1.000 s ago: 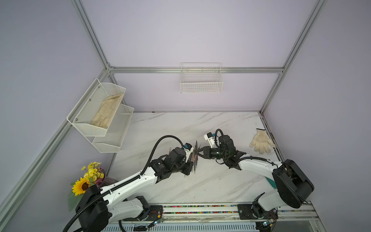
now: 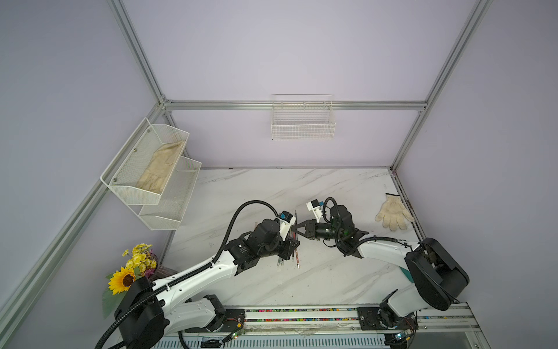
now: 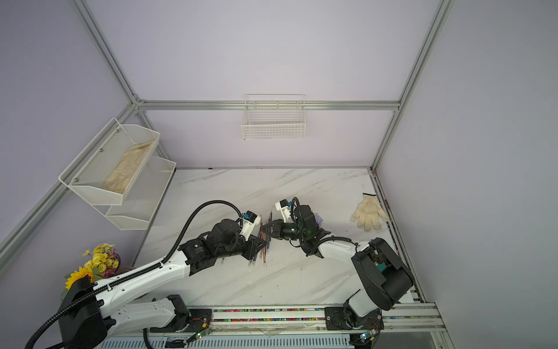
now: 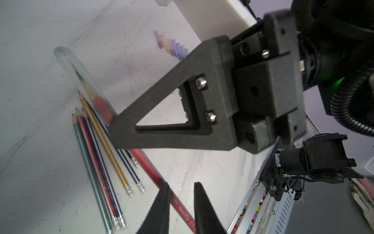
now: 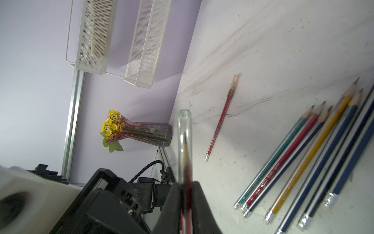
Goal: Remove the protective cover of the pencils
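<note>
A red pencil [image 4: 148, 165] with a clear cover [image 4: 73, 67] over its tip is in my right gripper, which is shut on it. My left gripper faces this pencil, its fingertips part open near the pencil's lower length in the left wrist view; they do not appear to grip it. Several pencils [image 5: 288, 156] lie side by side on the table beneath. Another red pencil [image 5: 219, 122] with a cover lies apart. A row of loose coloured covers [image 4: 173, 46] lies farther off.
A glove [image 2: 394, 212] lies at the right of the table. White wire baskets [image 2: 302, 125] hang on the back and left walls. A vase of flowers [image 5: 146, 132] stands at the left. The table's back area is clear.
My left gripper has moved slightly up and to the right toward the right gripper. The right gripper has shifted only slightly.
</note>
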